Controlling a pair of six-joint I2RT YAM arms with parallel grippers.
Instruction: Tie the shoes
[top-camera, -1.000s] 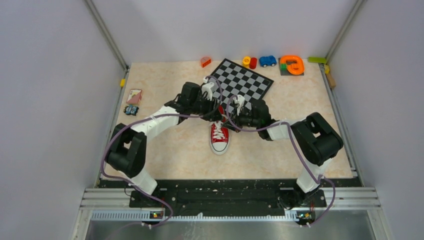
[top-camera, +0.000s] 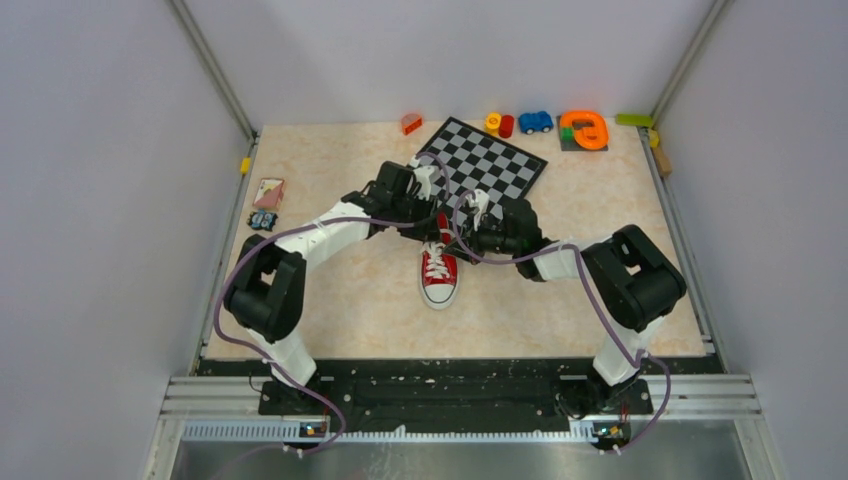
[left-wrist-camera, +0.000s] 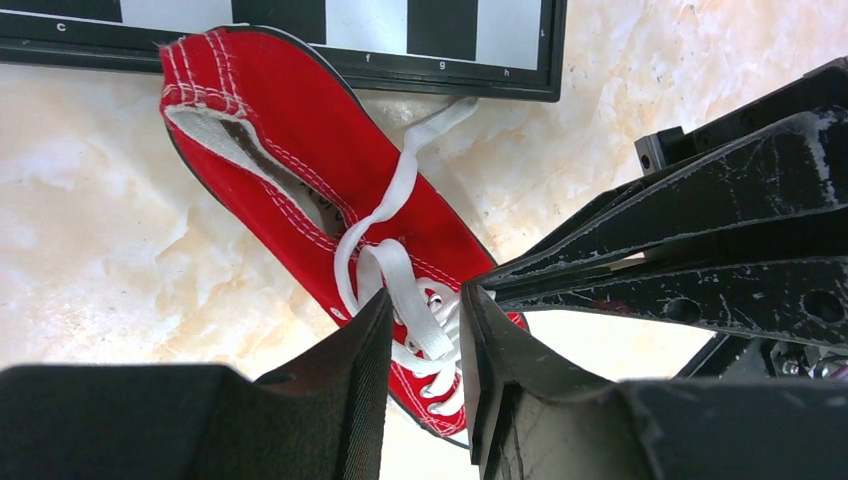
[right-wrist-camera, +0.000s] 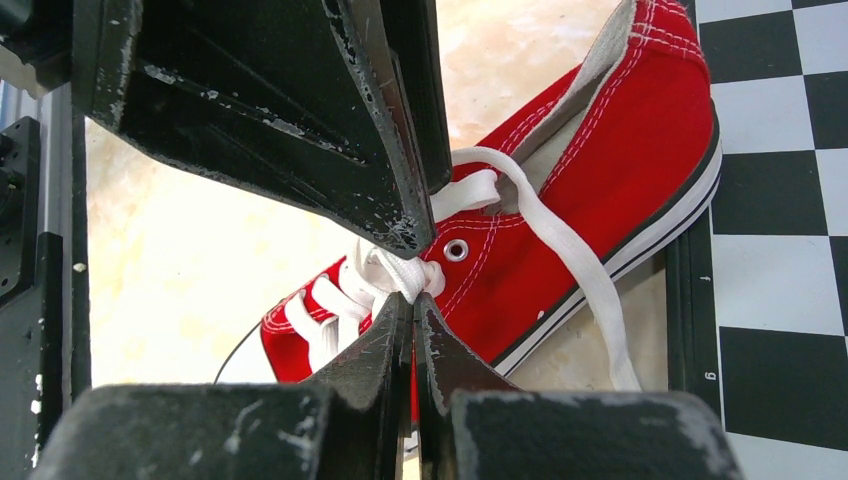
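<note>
A red shoe (top-camera: 440, 268) with white toe and laces lies on the table, toe toward the front edge. In the left wrist view, my left gripper is partly open over the lacing; a white lace loop (left-wrist-camera: 405, 290) shows in the gap, not clamped. The right gripper is shut with white lace (right-wrist-camera: 408, 272) at its fingertips, just above the eyelets. A free lace end (right-wrist-camera: 580, 258) drapes over the shoe's side to the table. The arms hide much of the heel in the top view.
A checkered board (top-camera: 485, 160) lies close behind the shoe's heel. Several toys, among them a blue car (top-camera: 536, 122) and an orange ring (top-camera: 584, 130), line the back edge. Both grippers crowd close together; the table's front left and right are clear.
My left arm has shifted a little to the right over the shoe. The right arm and the shoe look unmoved.
</note>
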